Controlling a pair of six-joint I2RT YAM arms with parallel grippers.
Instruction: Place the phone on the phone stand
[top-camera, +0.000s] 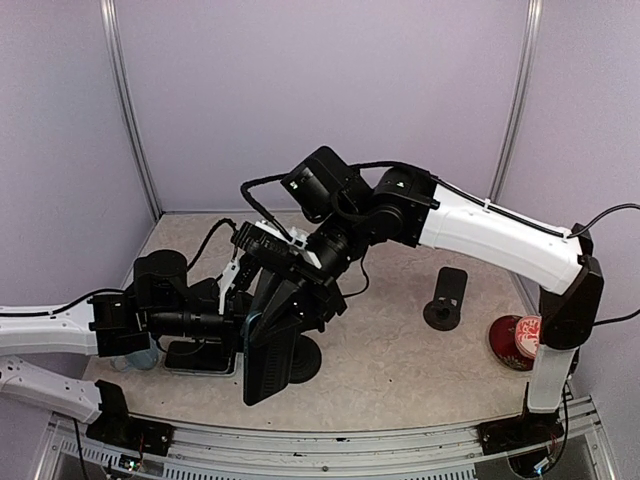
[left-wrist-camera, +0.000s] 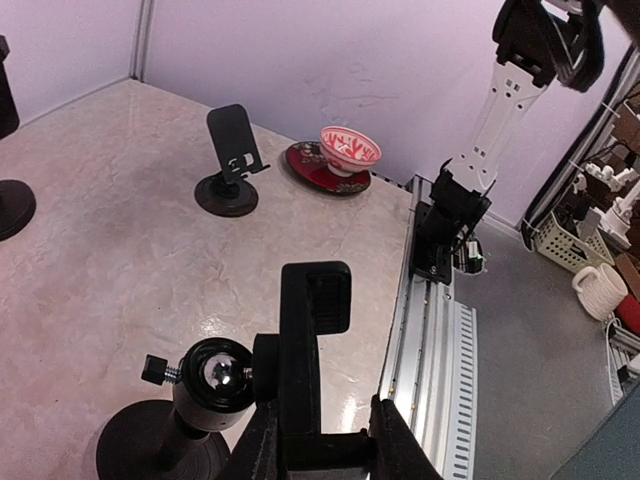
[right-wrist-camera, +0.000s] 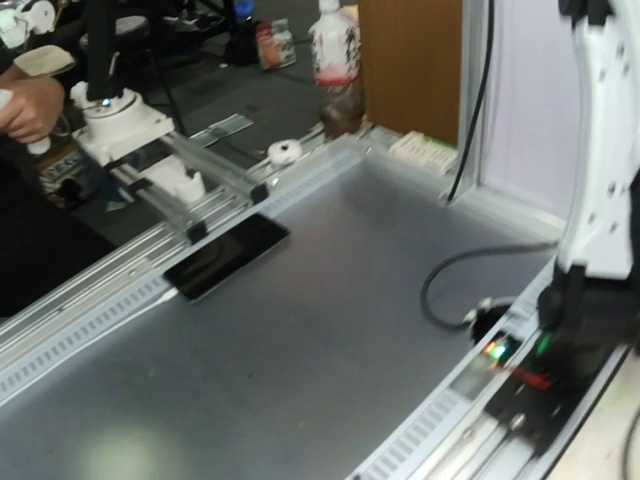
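Note:
In the top view my right gripper (top-camera: 292, 290) is shut on a black phone (top-camera: 268, 365), held over the front-centre of the table beside my left gripper, the two crowded together. In the left wrist view my left gripper is shut on the black holder (left-wrist-camera: 300, 375) of a phone stand, whose round base (left-wrist-camera: 135, 445) stands below it. The right wrist view is blurred and shows neither its gripper nor the held phone.
A second small stand (top-camera: 442, 310) stands at the right, near a red plate with a bowl (top-camera: 527, 335). The back of the table is largely hidden by the arms.

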